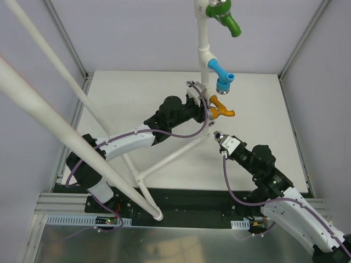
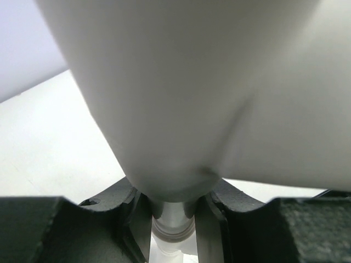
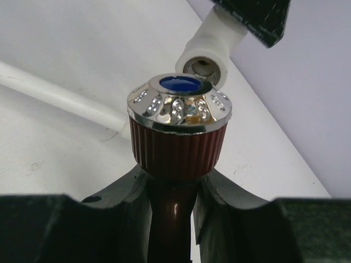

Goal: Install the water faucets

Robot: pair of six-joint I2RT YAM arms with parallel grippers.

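Observation:
A white pipe stand [image 1: 203, 35] leans in the top view, carrying green [image 1: 228, 21], blue [image 1: 220, 71] and orange [image 1: 222, 107] faucets. My left gripper [image 1: 202, 107] is at the pipe beside the orange faucet. In the left wrist view, white pipe [image 2: 174, 222] shows between the left fingers; whether they clamp it is unclear. My right gripper [image 1: 220, 141] is shut on a dark brown faucet [image 3: 178, 150] with a chrome, blue-centred knob. Behind that knob, apart from it, an empty white pipe socket [image 3: 204, 68] shows in the right wrist view.
Long white stand legs [image 1: 71, 139] cross the left side, one in front of the left arm, the other behind it. A pale board [image 1: 252, 98] lies beneath the stand. Part of a black gripper hangs close above the socket. Free room lies right of the faucets.

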